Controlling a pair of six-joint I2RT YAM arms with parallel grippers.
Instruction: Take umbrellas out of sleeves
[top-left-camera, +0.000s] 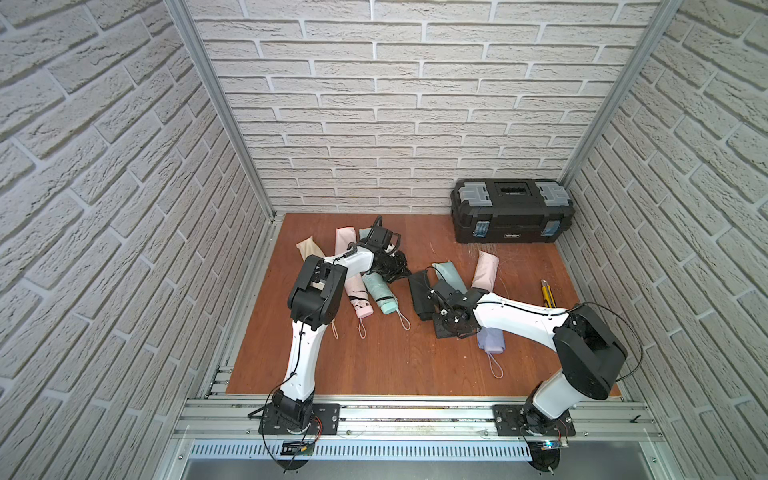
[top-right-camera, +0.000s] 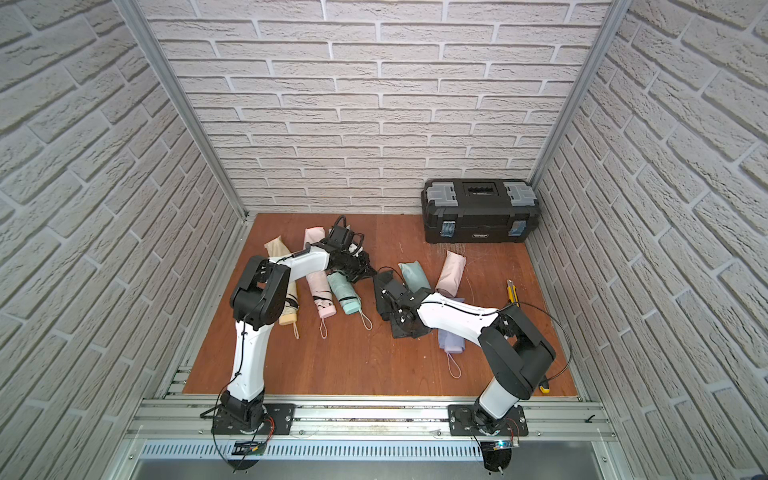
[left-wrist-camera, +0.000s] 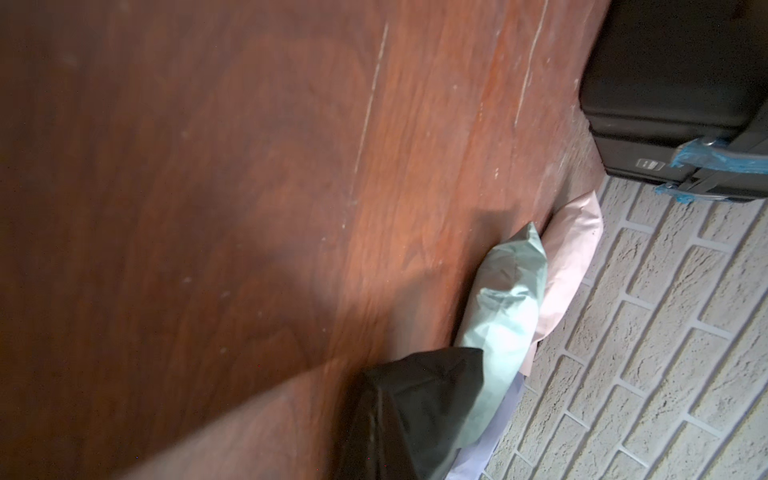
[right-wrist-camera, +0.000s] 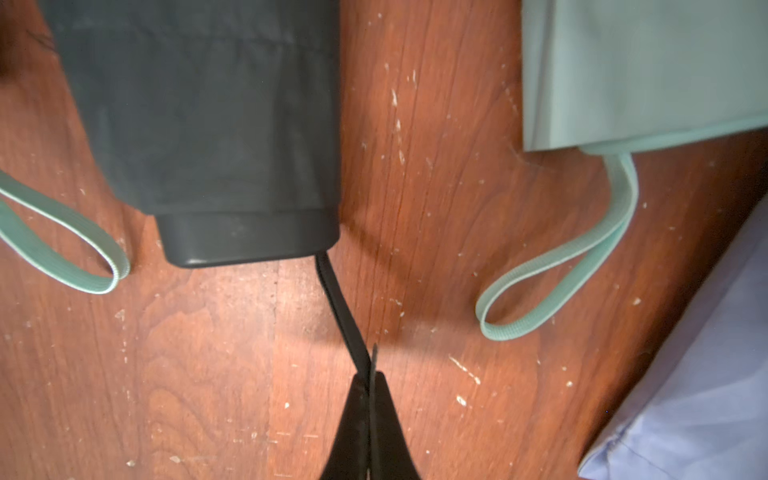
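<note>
The black umbrella in its sleeve (right-wrist-camera: 208, 112) lies mid-table, its end cap (right-wrist-camera: 244, 236) and strap showing in the right wrist view. My right gripper is shut on that strap. My left gripper (top-left-camera: 404, 273) is at the sleeve's far end, shut on its dark fabric (left-wrist-camera: 432, 392); the fingertips are hard to make out. Other sleeved umbrellas lie to the left: beige (top-right-camera: 286, 312), pink (top-right-camera: 320, 292) and mint (top-right-camera: 348, 296). To the right lie mint (left-wrist-camera: 504, 296), pink (left-wrist-camera: 568, 248) and lavender (right-wrist-camera: 688, 352) ones, partly hidden by the right arm.
A black toolbox (top-left-camera: 512, 209) stands at the back right. A yellow cutter (top-left-camera: 548, 294) lies near the table's right edge. The back middle and front left of the tabletop (top-left-camera: 272, 352) are clear.
</note>
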